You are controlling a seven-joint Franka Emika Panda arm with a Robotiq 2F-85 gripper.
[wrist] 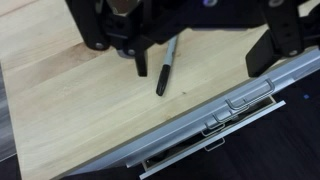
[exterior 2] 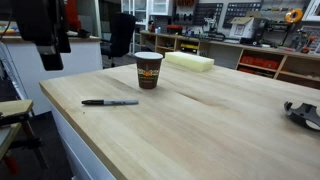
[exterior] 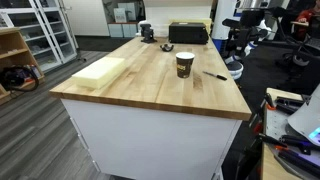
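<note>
A black and grey marker (exterior 2: 110, 102) lies on the wooden worktop (exterior 2: 190, 120) near its edge. Behind it, in exterior view 2, a dark paper cup (exterior 2: 149, 72) stands upright. The wrist view looks down on the marker (wrist: 165, 76), its black end and much of its grey barrel showing and the far end hidden behind the gripper's body. My gripper is open, its two fingers wide apart above the worktop. The marker lies nearer the left finger in that view, with nothing visibly held. In exterior view 2 the dark gripper appears at the upper left, partly cut off.
A pale yellow block (exterior: 99, 72) lies at the worktop's left side in exterior view 1. A black object (exterior 2: 303, 115) rests at the right in exterior view 2. Drawer handles (wrist: 238, 103) show below the edge in the wrist view. Mid-worktop is mostly clear.
</note>
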